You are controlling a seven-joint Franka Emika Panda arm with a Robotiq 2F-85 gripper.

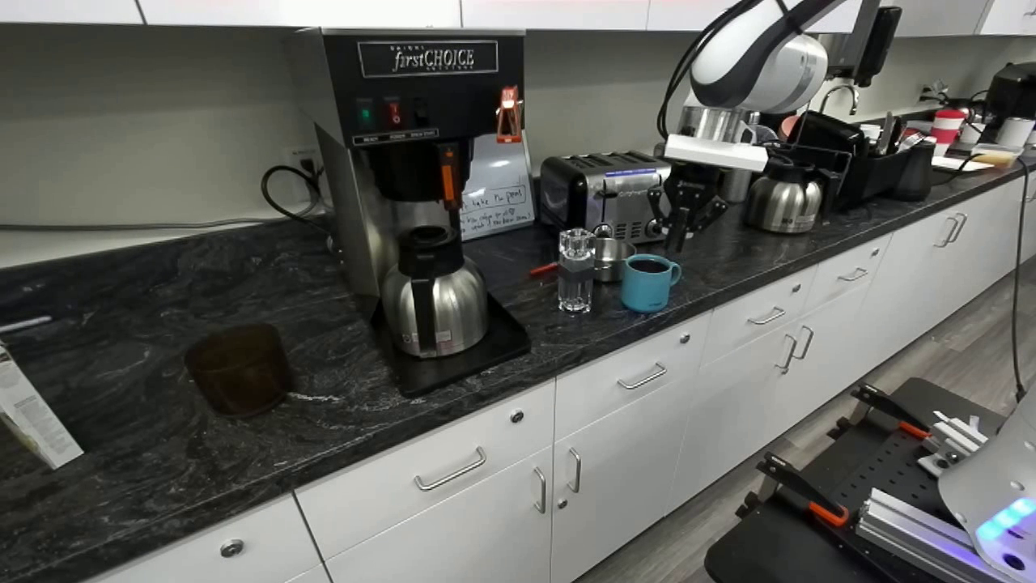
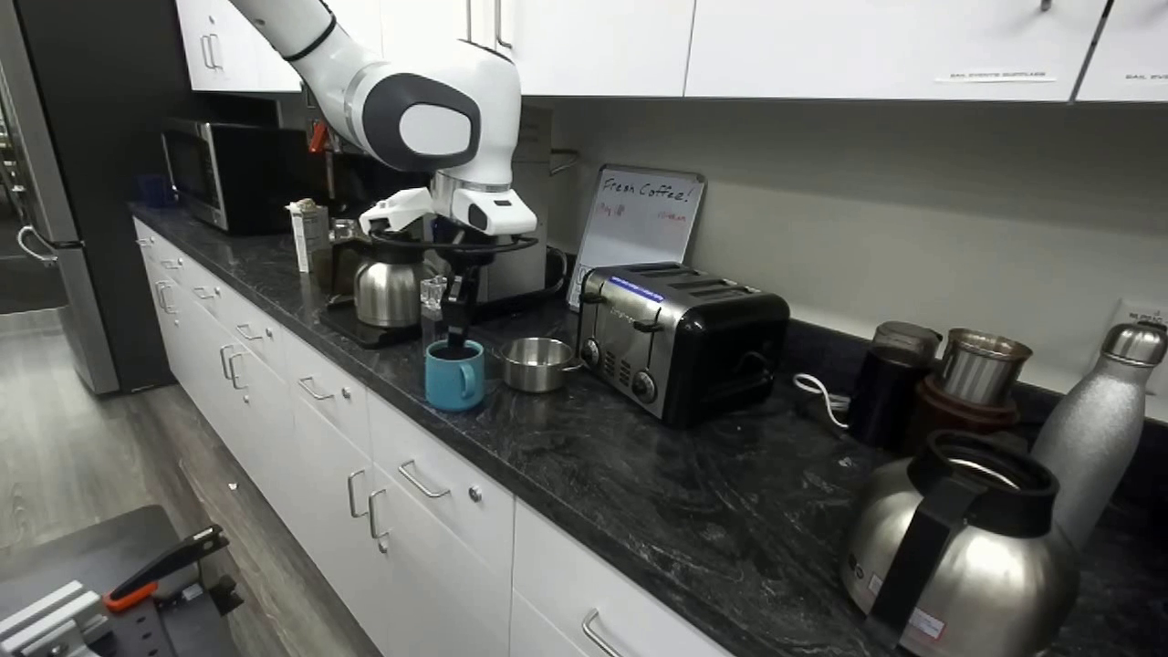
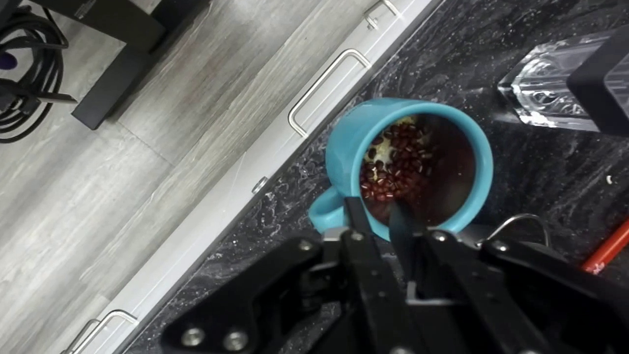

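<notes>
A teal mug stands upright on the dark countertop, its handle turned to the right in exterior view 1. Dark red beans or kernels show inside the mug in the wrist view, lit on one side. My gripper points downward, its fingers together and no object visible between them. In the wrist view the fingertips overlap the mug's near rim close to the handle. From exterior view 2, the gripper appears just above or behind the mug; whether it touches cannot be told.
Close to the mug stand a clear dispenser with a dark band and a small steel pot. A toaster sits behind. The coffee maker with its carafe is farther left in exterior view 1. The counter's front edge runs near the mug.
</notes>
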